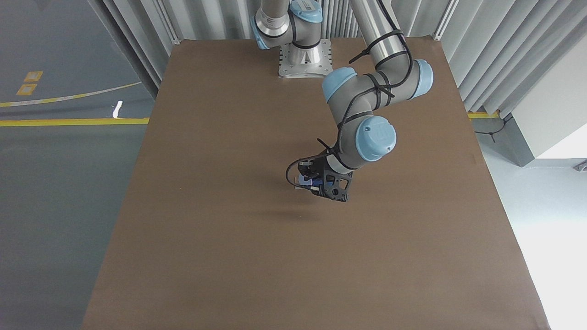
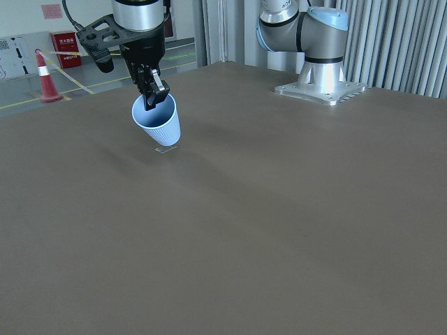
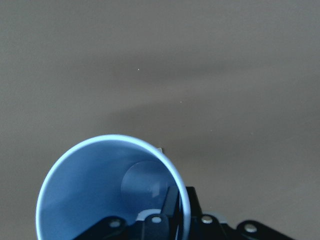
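Observation:
A light blue cup (image 3: 85,190) fills the lower left of the wrist view, with my gripper shut on its rim, one finger inside and one outside. In the left view the gripper (image 2: 153,94) grips the cup (image 2: 165,129) from above; the cup is tilted, over a small pale patch (image 2: 165,149) on the brown table (image 2: 230,230). In the front view the gripper (image 1: 319,181) mostly hides the cup, and whether it touches the table is unclear.
The base of my own arm (image 1: 305,63) stands at the back of the table. The rest of the table top is bare.

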